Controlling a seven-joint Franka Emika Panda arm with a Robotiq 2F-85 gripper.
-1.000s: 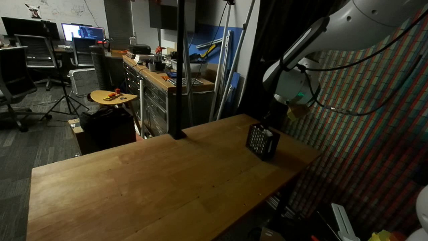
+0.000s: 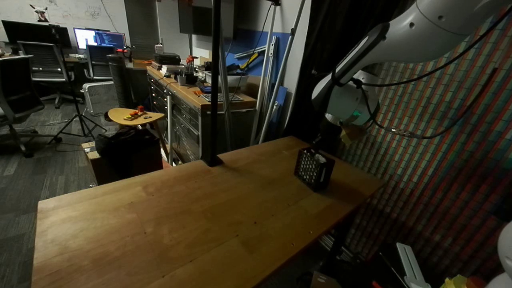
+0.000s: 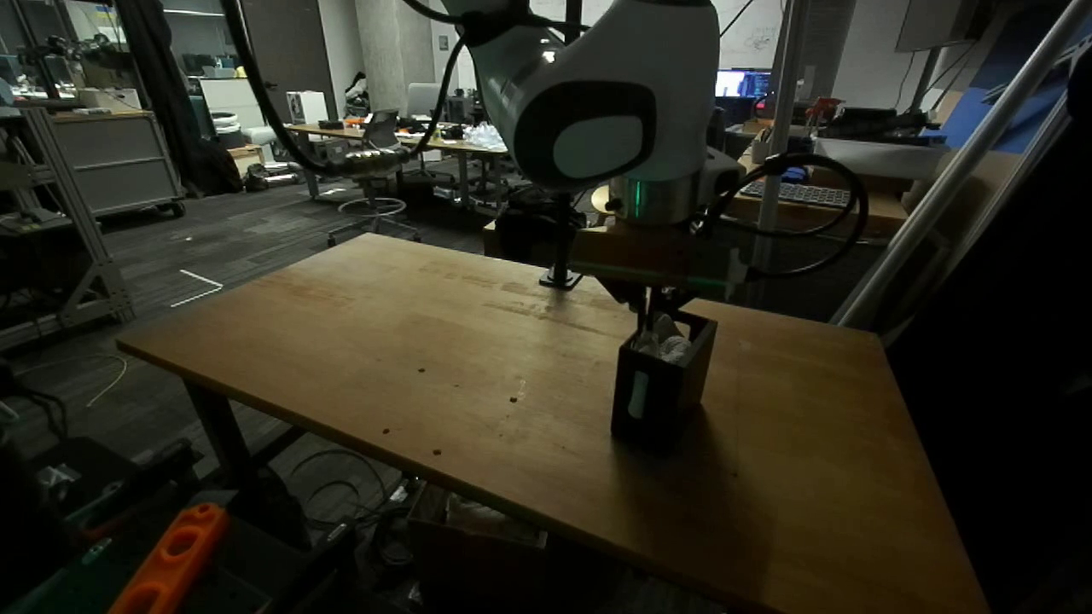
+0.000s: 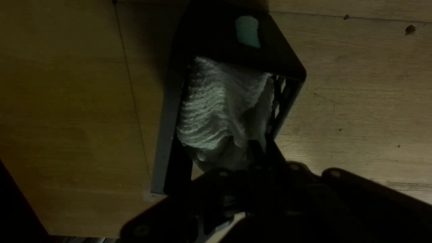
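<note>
A black basket with latticed sides stands upright on the wooden table. Inside it lies a bunched white cloth, visible in the wrist view and above the rim in exterior view 2. My gripper points down at the basket's rim, its fingers close together. In the wrist view the dark fingers reach the cloth's edge, right beside a latticed wall. The fingers look shut, but shadow hides what lies between them; whether that is cloth or basket wall I cannot tell.
Most of the wooden table is bare. A black post rises at its edge. Table edges lie fairly close to the basket. A cable loops from the arm.
The arm and gripper have shifted slightly left in exterior view 1, closer over the basket. The basket has stayed in place.
</note>
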